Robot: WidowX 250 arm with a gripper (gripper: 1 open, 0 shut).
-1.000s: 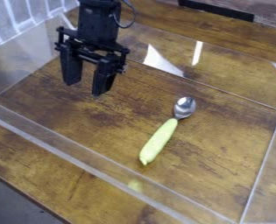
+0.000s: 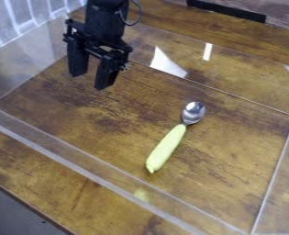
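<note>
A spoon with a pale yellow-green handle [image 2: 165,149] and a silver bowl [image 2: 194,112] lies on the wooden table, right of centre. My black gripper [image 2: 90,70] hangs at the upper left, above the table and well apart from the spoon. Its two fingers stand apart, with nothing visible between them.
Clear plastic walls border the wooden work area [image 2: 73,128] on several sides. The middle and lower left of the surface are bare. A pale grey surface with white lines [image 2: 24,18] is at the top left.
My gripper has shifted a little up in the picture. The spoon has not moved.
</note>
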